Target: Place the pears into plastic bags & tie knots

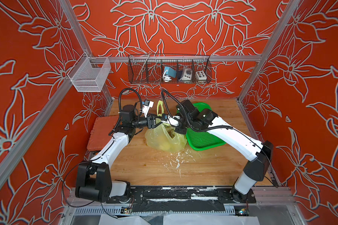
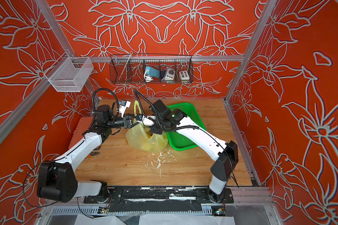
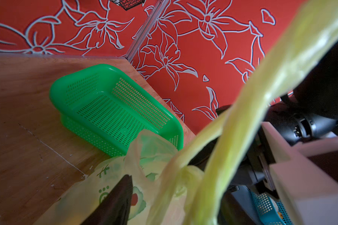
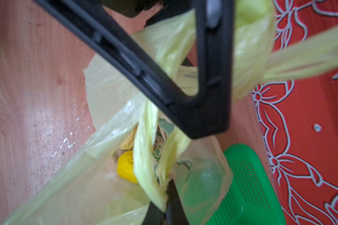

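A pale yellow plastic bag [image 1: 159, 140] stands mid-table, yellow fruit inside; in the right wrist view a yellow pear [image 4: 126, 167] shows through its mouth. My right gripper is shut, with the twisted bag handle [image 4: 148, 176] running in between its fingertips. Above the bag, my left gripper is open, its fingers [image 3: 116, 204] to either side of a bag strand [image 3: 244, 116] that rises toward the right arm. A black, angled finger of the left gripper crosses the right wrist view, amid the yellow plastic. From above, the two grippers meet, and one handle loop stands up behind them.
A green basket [image 1: 204, 141], empty where visible, sits just right of the bag. A reddish mat [image 1: 102, 132] lies at the left. White flecks mark the table before the bag, where the surface is clear. The wire rack [image 1: 139, 71] hangs behind.
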